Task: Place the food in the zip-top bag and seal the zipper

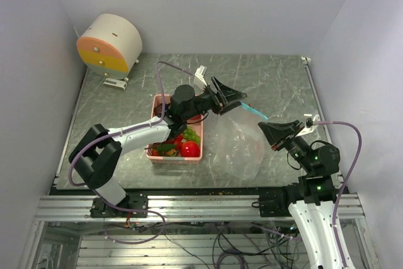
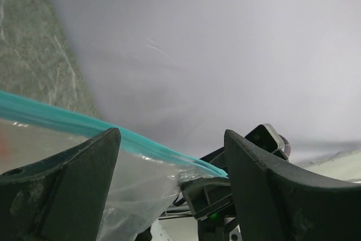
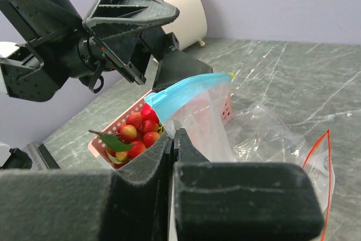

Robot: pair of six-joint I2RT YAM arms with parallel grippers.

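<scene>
The clear zip top bag (image 1: pixel 239 146) with its teal zipper strip (image 1: pixel 254 111) stands between my grippers. My right gripper (image 1: pixel 272 133) is shut on the bag near one end of the strip; in the right wrist view the bag's top rises from its fingertips. My left gripper (image 1: pixel 232 94) is over the other end of the strip, its fingers apart; in the left wrist view the strip runs behind them. The food, red fruits (image 3: pixel 135 148) and green grapes (image 1: pixel 191 135), lies in a pink basket (image 1: pixel 176 159), partly hidden under the left arm.
A white cylindrical container (image 1: pixel 108 42) with orange and yellow front stands at the back left. The marble table (image 1: pixel 107 130) is clear on the left and at the back. Walls rise on both sides.
</scene>
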